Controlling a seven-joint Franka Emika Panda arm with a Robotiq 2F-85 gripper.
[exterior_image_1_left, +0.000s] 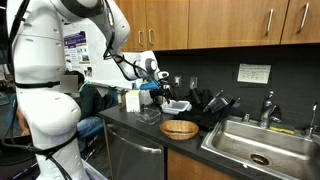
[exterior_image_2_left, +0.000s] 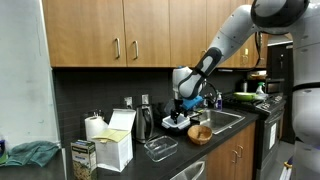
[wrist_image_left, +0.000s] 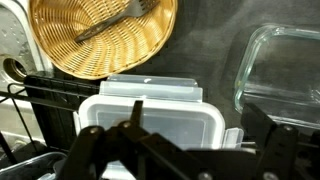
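My gripper (exterior_image_1_left: 166, 90) hangs above the counter by the backsplash. It is open in the wrist view, its dark fingers spread over a white container (wrist_image_left: 165, 122) with a clear, tabbed lid, and nothing shows held between them. That container sits at a black wire dish rack (wrist_image_left: 50, 92), its lower part hidden by the gripper. A round wicker basket (wrist_image_left: 95, 60) lies beside it with a metal utensil (wrist_image_left: 110, 18) inside. To the right is a clear glass dish (wrist_image_left: 285, 75), seemingly empty, on the dark counter.
The steel sink (exterior_image_1_left: 250, 145) and its faucet (exterior_image_1_left: 267, 108) are right of the rack. Left along the counter stand a white box (exterior_image_2_left: 115, 148), a paper towel roll (exterior_image_2_left: 96, 128) and a food carton (exterior_image_2_left: 83, 160). Wall cabinets (exterior_image_2_left: 95, 35) hang above.
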